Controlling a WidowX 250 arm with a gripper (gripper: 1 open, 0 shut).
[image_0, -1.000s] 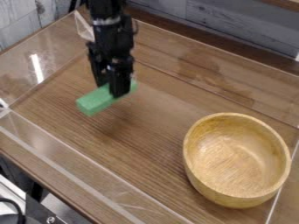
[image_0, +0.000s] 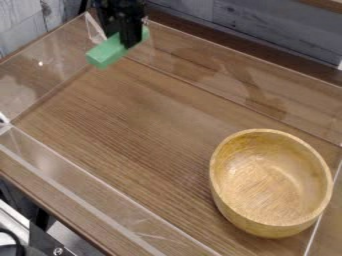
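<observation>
My gripper (image_0: 123, 32), black and at the top left of the camera view, is shut on a green block (image_0: 110, 52), held over the back left of the wooden surface. A yellow round bowl (image_0: 269, 205) stands at the front right. The fingertips are dark and partly blurred.
The wooden tabletop (image_0: 147, 130) is clear in the middle. A grey wall (image_0: 267, 25) runs along the back, and a clear edge lines the left and front left.
The gripper and green block have moved from the middle of the surface up toward the back left. The bowl has not moved.
</observation>
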